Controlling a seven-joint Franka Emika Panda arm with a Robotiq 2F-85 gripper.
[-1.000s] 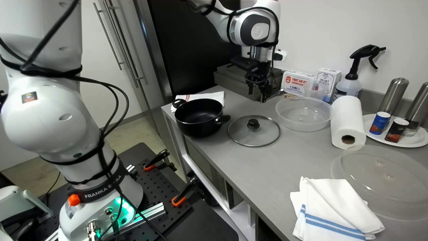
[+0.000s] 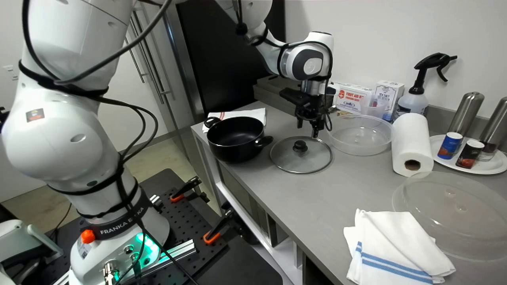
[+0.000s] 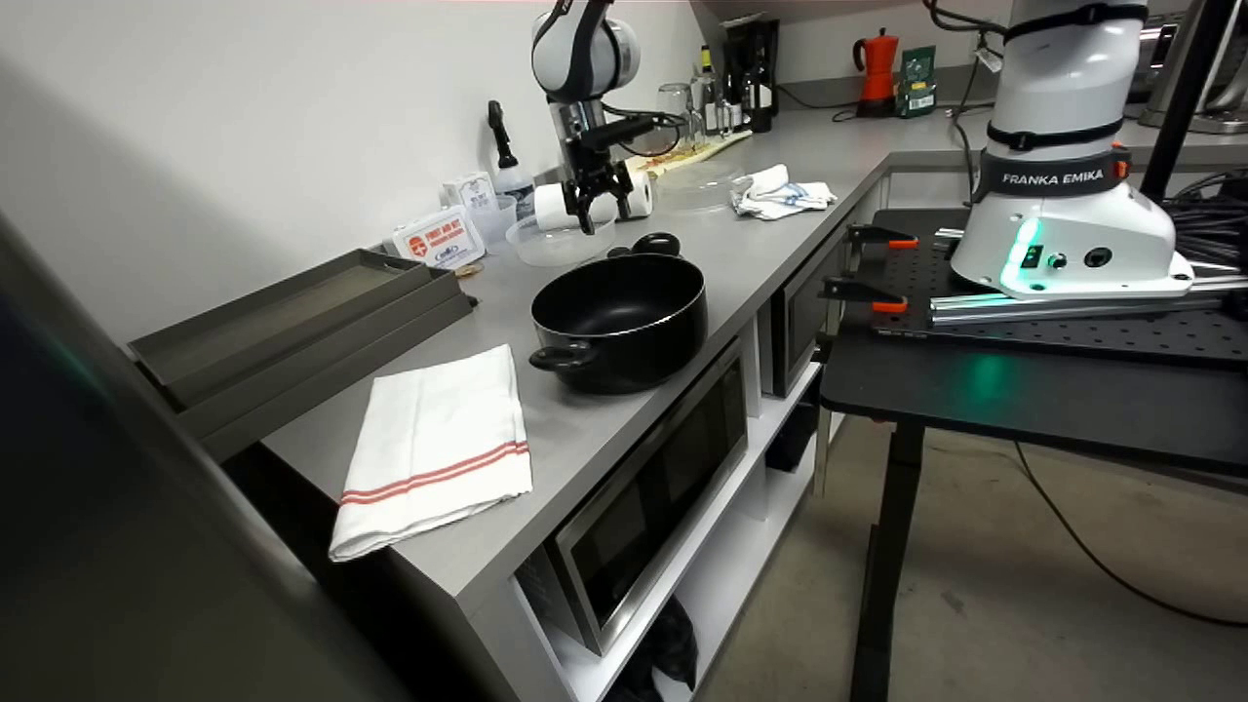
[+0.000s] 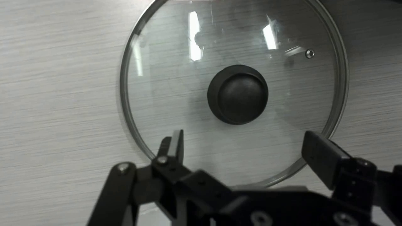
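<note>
A round glass lid (image 2: 311, 161) with a metal rim and a black knob (image 2: 300, 145) lies flat on the grey counter. My gripper (image 2: 307, 130) hangs above the counter behind the lid, open and empty. In the wrist view, the knob (image 4: 237, 94) appears beyond the gap between my fingers, which are spread wide over the near part of the rim; the gripper is apart from the knob. Left of the lid in exterior view 1 stands an empty black pot (image 2: 236, 138) with two handles, uncovered.
A clear plastic bowl (image 2: 359, 135) is close on the lid's right, with a paper towel roll (image 2: 412, 144) past it. Grey trays (image 3: 310, 339) and a first aid box (image 3: 439, 240) line the wall. A red-striped towel (image 3: 433, 445) lies near the counter's end.
My gripper has come down closer to the counter and the lid, with its fingers still spread apart. The lid and pot have not moved.
</note>
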